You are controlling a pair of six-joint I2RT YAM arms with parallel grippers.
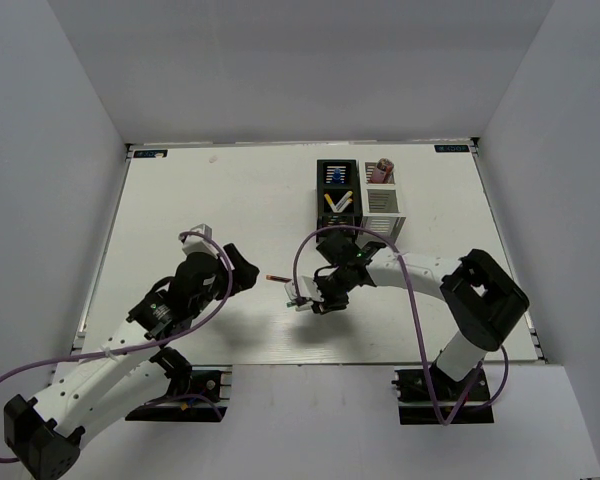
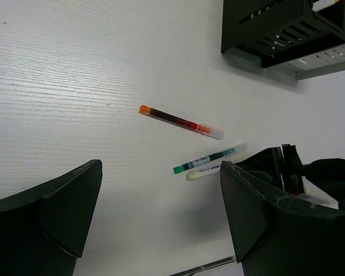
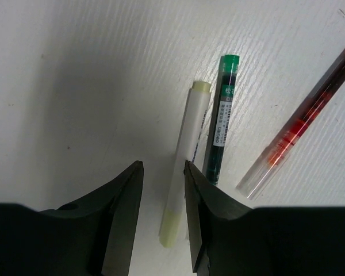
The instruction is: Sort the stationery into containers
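Observation:
A white marker with pale yellow ends [image 3: 187, 144] lies on the table. Close beside it is a dark green pen [image 3: 223, 112], nearly parallel. My right gripper is part open over the white marker, which runs between its fingers; the right finger overlaps it in view, while a gap shows on the left. Apart from both, a red pen with an orange end [image 2: 175, 119] rests on the table. To the left of the pens, my left gripper hangs open and empty. The right gripper partly hides the pens in the top view.
At the back stand a black organizer [image 1: 320, 190] holding a few pens and something blue, and a white organizer [image 1: 398, 205] with a reddish item in its far compartment. The table's left side [image 1: 170, 220] is clear.

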